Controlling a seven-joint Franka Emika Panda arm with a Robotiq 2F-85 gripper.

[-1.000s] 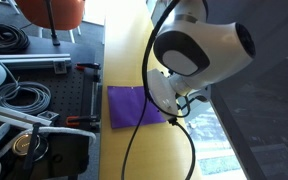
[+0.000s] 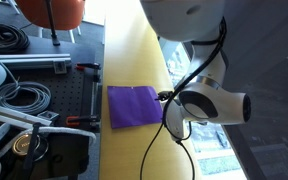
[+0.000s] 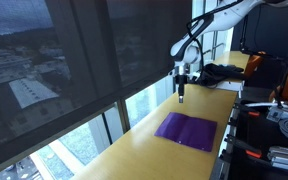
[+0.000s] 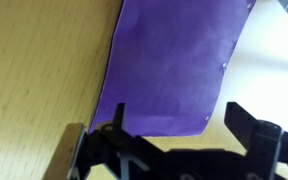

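Observation:
A purple cloth (image 2: 132, 106), roughly rectangular, lies flat on the wooden table. In exterior view 2 the cloth (image 3: 187, 130) sits in front of the arm. My gripper is open, with its two fingers spread wide and nothing held. From the wrist the cloth (image 4: 174, 70) shows beyond and between the fingertips, its near edge just past them. Seen from the side, the gripper (image 3: 181, 97) hangs above the table, apart from the cloth. The gripper's tips are small and partly hidden by the arm in exterior view 1.
Bare table (image 3: 114, 158) stretches left of the cloth in exterior view 2. A black cart or bench with coiled cable (image 2: 24, 97) stands alongside the table. Windows with a dark shade (image 3: 74, 70) line the other side. An orange chair (image 2: 54, 12) is at the back.
The arm's white wrist section has swung lower in exterior view 1, and its dangling cable has shifted right. The cloth has stayed in place.

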